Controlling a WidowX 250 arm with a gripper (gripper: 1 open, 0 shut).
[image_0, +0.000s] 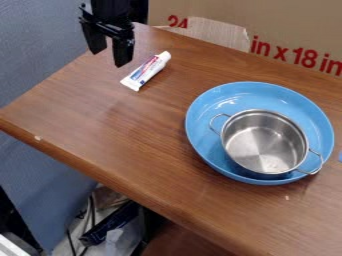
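My black gripper (107, 48) hangs at the top left of the camera view, above the table's back left edge, its two fingers apart with nothing seen between them. A white toothpaste tube (146, 71) with red and blue print lies on the wooden table just right of and below the gripper. On the right, a steel pot (263, 140) with two handles sits on a blue plate (210, 108).
A cardboard box (290, 32) stands behind the table. The middle and front left of the wooden table (127, 145) are clear. Past the left edge are a grey-blue partition and some clutter below.
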